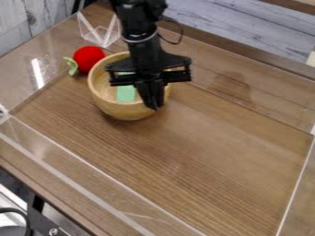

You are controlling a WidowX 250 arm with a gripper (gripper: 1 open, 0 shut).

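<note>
My black gripper (pixel 150 88) hangs over a round wooden bowl (pixel 110 107), its tip at the bowl's right side. The gripper looks shut; I see nothing held in it. A pale green object (pixel 124 93) lies inside the bowl, partly hidden behind the gripper.
A red object with a green top (pixel 87 59) sits behind the bowl at the left. The wooden table (pixel 215 161) is clear to the right and front. A white slatted wall stands along the back.
</note>
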